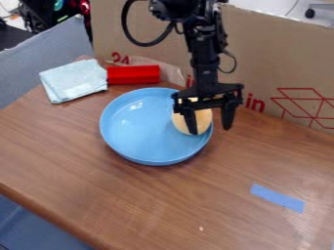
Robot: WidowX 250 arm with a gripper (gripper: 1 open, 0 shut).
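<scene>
A blue plate [135,132] lies on the wooden table. A round, pale tan object [198,124] sits at the right part of the plate, partly behind the black gripper [209,126]. The gripper is over that object at the plate's right side, one finger in front of it and the other to its right. Whether it is touching the object cannot be told.
A folded light cloth [72,81] and a red block [132,74] lie at the back left. A cardboard panel [268,73] stands behind. A blue tape strip [276,198] is on the bare table at front right.
</scene>
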